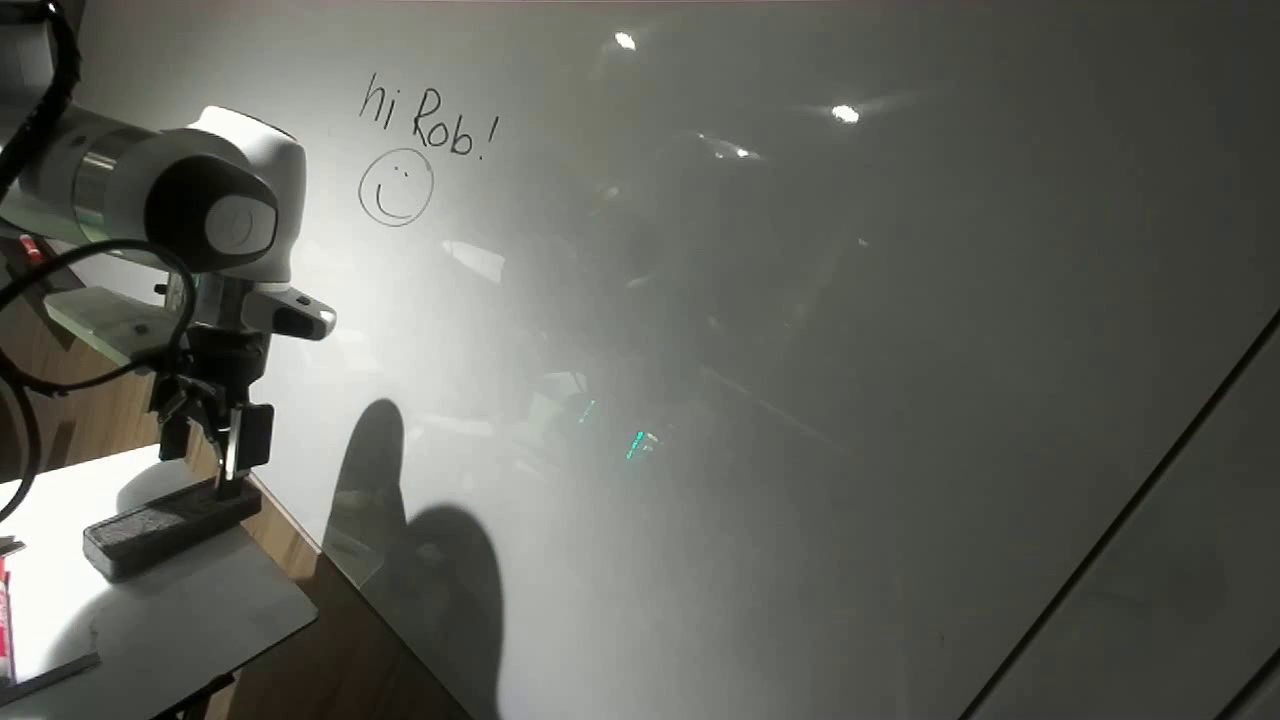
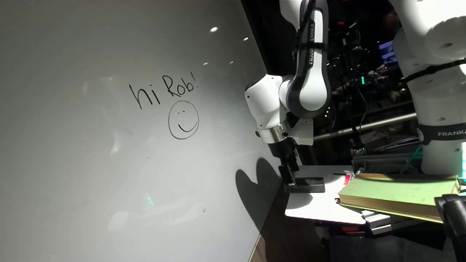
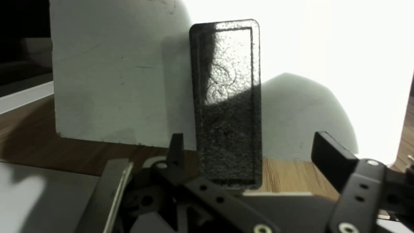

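Note:
A dark grey eraser block (image 1: 156, 534) lies flat on a white board-like surface, its near end jutting past the edge as the wrist view shows. My gripper stands open above that end, one black finger on each side and a gap left between each finger and the block (image 3: 229, 128). From the second exterior view, the gripper (image 2: 288, 177) points down at the left end of the block (image 2: 311, 185). Black writing, "hi Rob!" (image 1: 428, 118), and a drawn smiley face (image 1: 396, 187) are on the large whiteboard (image 1: 780, 360).
A green book (image 2: 397, 192) lies to the right of the block, beside a red-marked item (image 2: 347, 179). Close to the arm, the whiteboard rises beyond the edge of the white surface (image 2: 301, 211). The base of my own white robot arm (image 2: 441, 96) stands at the far right.

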